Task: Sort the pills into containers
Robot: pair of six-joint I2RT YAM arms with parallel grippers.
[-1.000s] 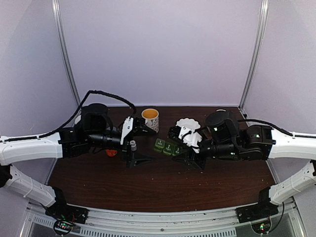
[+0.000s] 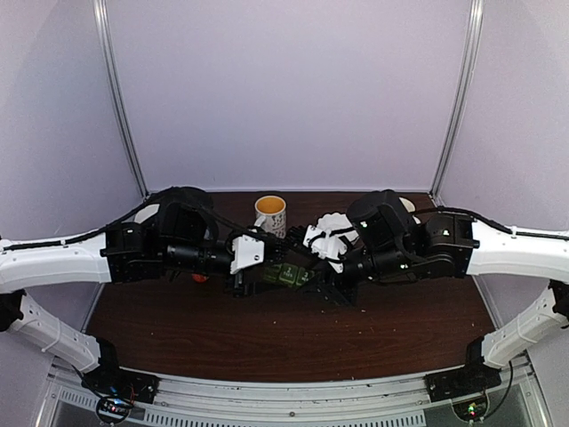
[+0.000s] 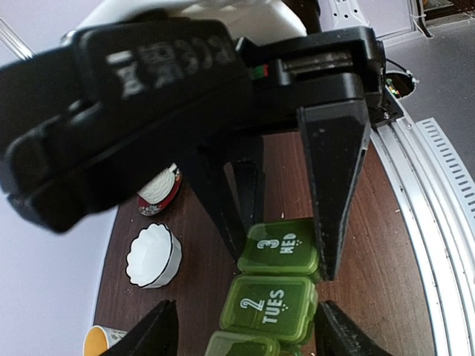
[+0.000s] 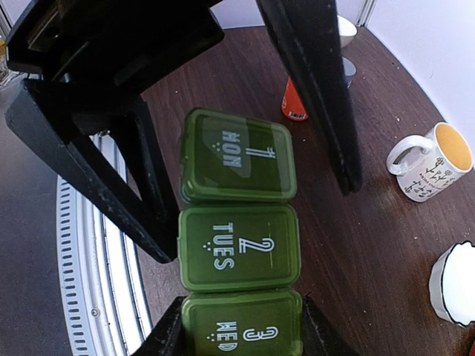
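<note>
A green pill organizer (image 2: 288, 275) with lids marked MON, TUES and WED hangs between my two grippers above the table. In the right wrist view, my right gripper is shut on the end with the WED lid (image 4: 241, 326). At the other end, my left gripper stands part open around the compartment with the MON lid (image 4: 237, 157). A gap shows between that lid and one left finger. The TUES lid (image 3: 269, 304) lies between the grippers. The TUES and WED lids are closed, but the MON lid is partly open.
A patterned mug (image 2: 270, 215) stands at the back. A white fluted cup (image 3: 154, 256) is to its right, with a dish (image 3: 157, 189) farther right. On the left, a red container (image 4: 295, 100) stands on the table. The front of the table is clear.
My left gripper has moved right, from apart to around the organizer's MON end. The right gripper and the organizer have shifted slightly left.
</note>
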